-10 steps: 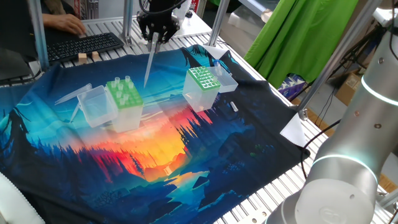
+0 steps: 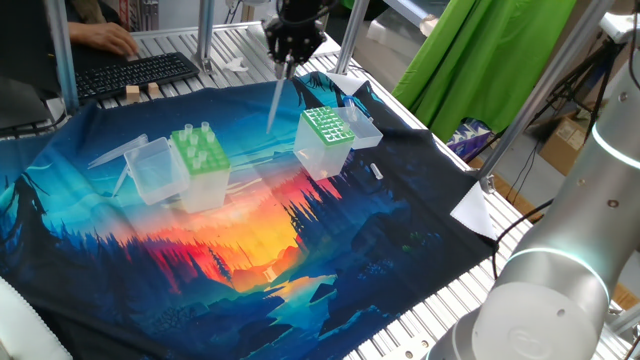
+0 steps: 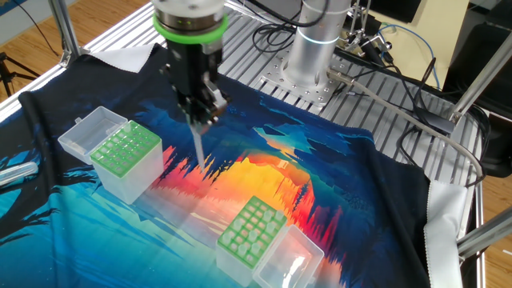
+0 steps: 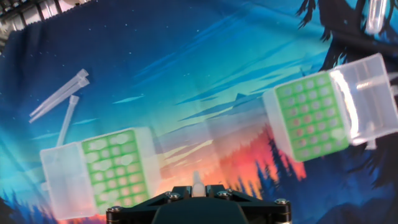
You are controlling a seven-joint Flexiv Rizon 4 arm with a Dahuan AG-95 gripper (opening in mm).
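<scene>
My gripper (image 2: 287,68) is shut on a long clear pipette tip (image 2: 276,105), which hangs down nearly upright above the cloth. In exterior view 2 the tip (image 3: 199,146) hangs clear of both boxes. From the wrist, only its blurred top end (image 4: 197,180) shows between the fingers. One tip box (image 2: 205,180) has a green rack with several tips standing up from it. The other tip box (image 2: 323,158) has a green rack whose holes look mostly empty in exterior view 1. Both boxes have their clear lids folded open.
Loose tips (image 4: 61,96) lie beside the box with tips. A small clear object (image 2: 376,171) lies near the other box. The patterned cloth (image 2: 250,250) is bare between the boxes and in front. A person's hand (image 2: 105,38) rests by a keyboard (image 2: 140,72).
In exterior view 1 my gripper has moved right with the tip, towards the box with the mostly empty rack. The boxes have stayed put.
</scene>
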